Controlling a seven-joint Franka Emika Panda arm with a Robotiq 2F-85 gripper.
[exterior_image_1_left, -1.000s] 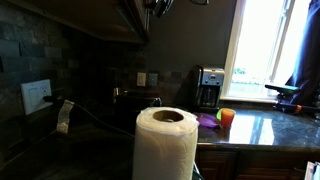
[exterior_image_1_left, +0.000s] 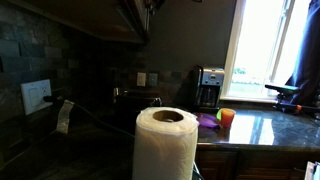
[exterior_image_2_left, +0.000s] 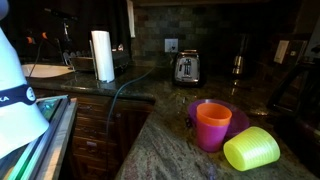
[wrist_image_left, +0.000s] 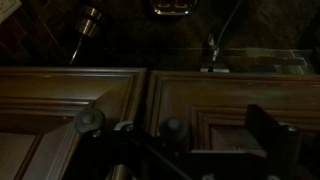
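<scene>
In the wrist view my gripper is dark against the wooden cabinet doors (wrist_image_left: 60, 100). Its fingers (wrist_image_left: 262, 125) stand apart, open, with nothing seen between them. On the counter in the second exterior view are an orange-pink cup (exterior_image_2_left: 212, 128), a purple bowl (exterior_image_2_left: 238, 119) and a yellow-green cup (exterior_image_2_left: 252, 149) lying on its side. The orange cup (exterior_image_1_left: 227, 116) and purple bowl (exterior_image_1_left: 208, 121) also show in the first exterior view, in front of the coffee maker (exterior_image_1_left: 208, 88). My gripper is clear of them.
A paper towel roll (exterior_image_1_left: 165, 145) stands upright close to the first exterior camera. A silver toaster (exterior_image_2_left: 187, 68) sits by the back wall, and a dark cord (exterior_image_2_left: 118, 92) hangs over the counter edge. Bare counter (exterior_image_2_left: 165, 130) lies left of the cups.
The dark arm parts at the top of the first exterior view have drawn upward, mostly out of the picture. The cup, bowl and towel roll have stayed in place.
</scene>
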